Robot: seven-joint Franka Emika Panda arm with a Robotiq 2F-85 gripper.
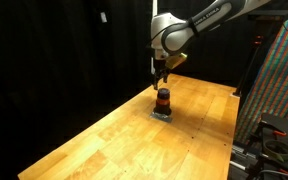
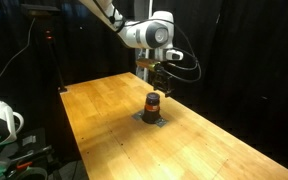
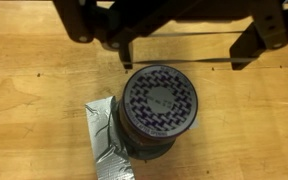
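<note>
A dark, round container (image 1: 163,100) with a reddish band stands upright on the wooden table. From above, its lid (image 3: 160,101) shows a purple and white checked ring around a pale centre. My gripper is open, with nothing between its fingers. In the wrist view the container lies just below the gap between them. Exterior view 2 has the gripper (image 2: 162,85) above the container (image 2: 152,108) and close to it; whether they touch I cannot tell.
Silver tape (image 3: 109,138) lies on the table beside the container's dark base. The wooden table (image 1: 114,140) is otherwise clear around it. Black curtains (image 1: 54,70) hang along one side, and cables and gear (image 1: 274,145) sit off the table's right edge.
</note>
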